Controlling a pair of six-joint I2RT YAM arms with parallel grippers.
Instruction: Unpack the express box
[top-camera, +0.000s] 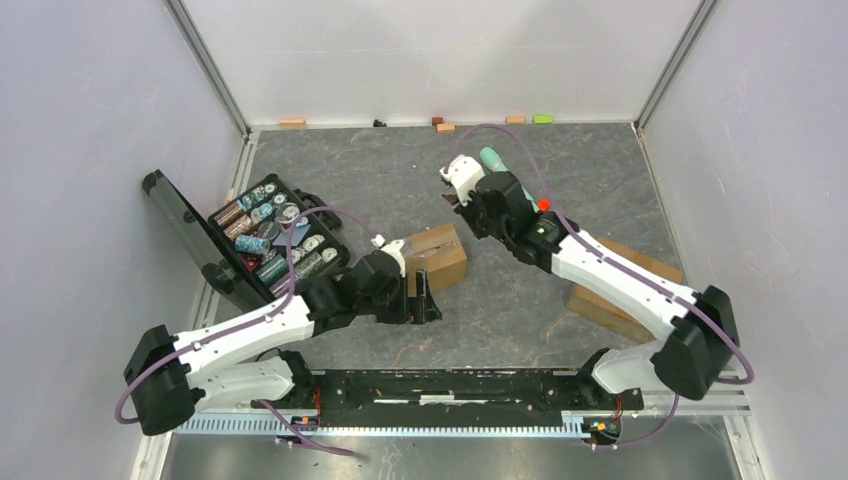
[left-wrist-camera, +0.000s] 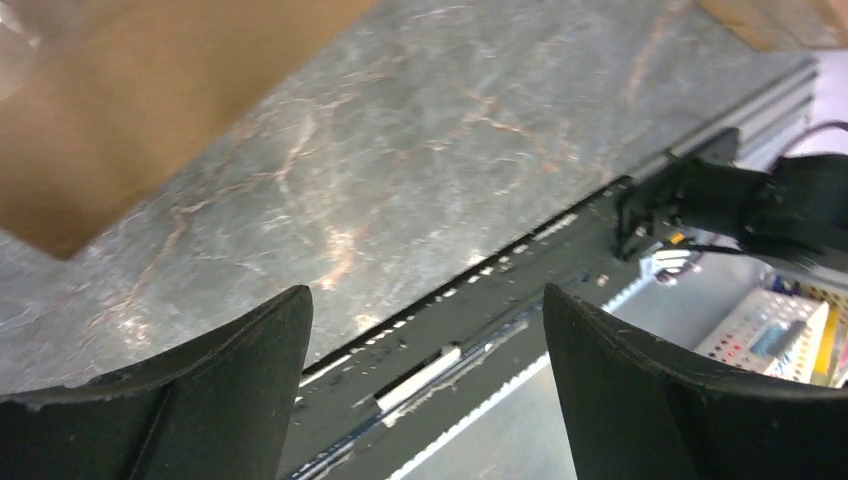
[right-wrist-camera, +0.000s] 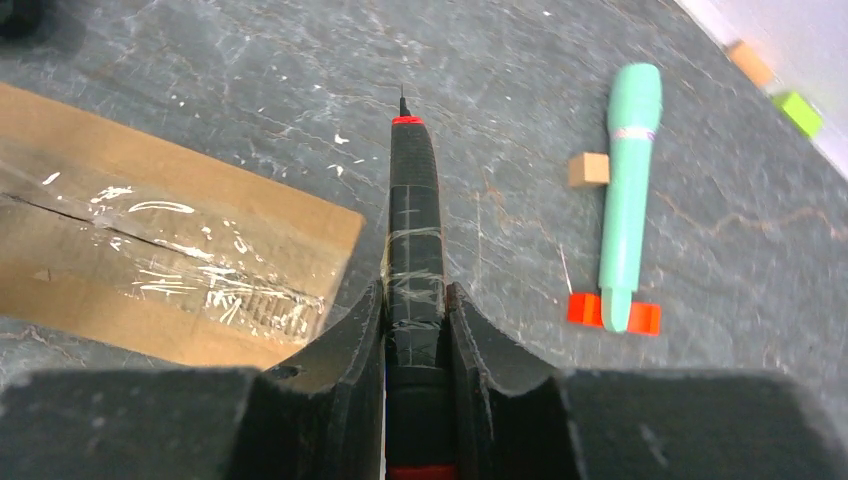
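The brown cardboard express box lies on the grey table near the middle, partly hidden by my left arm. Clear tape covers its top, and a dark seam line runs along it in the right wrist view. My right gripper is shut on a slim black cutter with a red ring and a thin pointed tip, above the table beyond the box's end. My left gripper stands open and empty at the box's front side; the box's side appears blurred at the upper left.
An open black case of cans stands at left. A teal microphone rests on a red piece at the back right, beside a small wooden block. Another cardboard box lies at right, partly under the right arm.
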